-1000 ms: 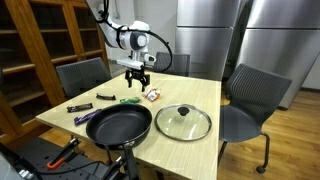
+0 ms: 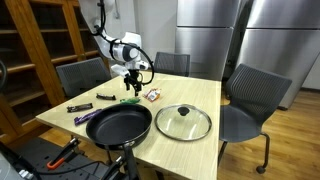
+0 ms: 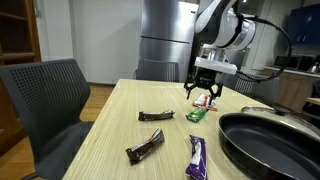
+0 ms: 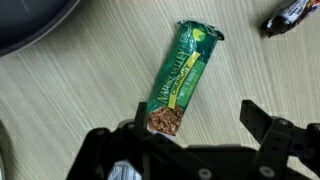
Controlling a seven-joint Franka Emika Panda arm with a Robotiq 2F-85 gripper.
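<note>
A green granola bar wrapper (image 4: 188, 70) lies flat on the table, slanting between the fingers in the wrist view. My gripper is above it, fingers wide apart and empty. From outside, the gripper (image 3: 202, 92) hangs over the far part of the table, near the same green bar (image 3: 197, 114). The green bar (image 2: 130, 101) also shows behind the black pan (image 2: 118, 124). A red and white packet (image 2: 152, 95) sits to its right, with dark bars (image 2: 80, 107) and a purple bar (image 2: 86, 118) to its left.
A round lid (image 2: 183, 123) with a dark knob lies right of the pan. In the wrist view the pan (image 4: 25, 15) fills the upper left corner, a dark wrapper (image 4: 290, 15) the upper right. Chairs (image 2: 250, 108) stand around the table; its far right is clear.
The gripper has come down and shifted slightly left, closer to the green bar. The objects on the table have stayed put.
</note>
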